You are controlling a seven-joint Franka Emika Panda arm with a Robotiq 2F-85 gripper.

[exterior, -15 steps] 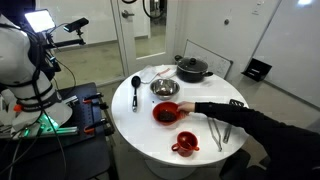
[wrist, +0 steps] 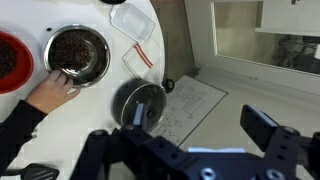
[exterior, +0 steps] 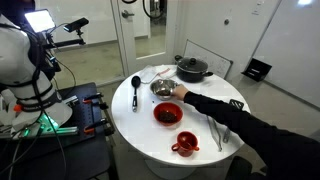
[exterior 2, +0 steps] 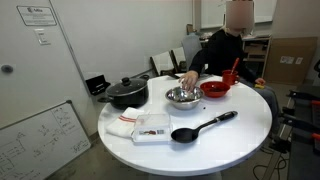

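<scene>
In the wrist view my gripper is open with nothing between its fingers, high above the table's pot side. A steel bowl (wrist: 75, 52) there holds dark, granular contents. A person's hand (wrist: 50, 92) touches its rim, and a red bowl (wrist: 10, 60) with dark contents sits beside it. On the round white table, the steel bowl (exterior: 163, 88) stands behind the red bowl (exterior: 168, 114). The black lidded pot (exterior 2: 127, 92) is left of the steel bowl in exterior view 2.
The person's dark-sleeved arm (exterior: 235, 118) reaches across the table. A black ladle (exterior 2: 204, 126), a clear container (exterior 2: 154, 127) and a white cloth (exterior 2: 123, 122) lie near the steel bowl. A red mug (exterior: 185, 145) and tongs (exterior: 214, 130) occupy the other side. The table's front left is bare.
The person's hand has moved from the red bowl to the steel bowl's edge. The bowls and other tableware stay in place.
</scene>
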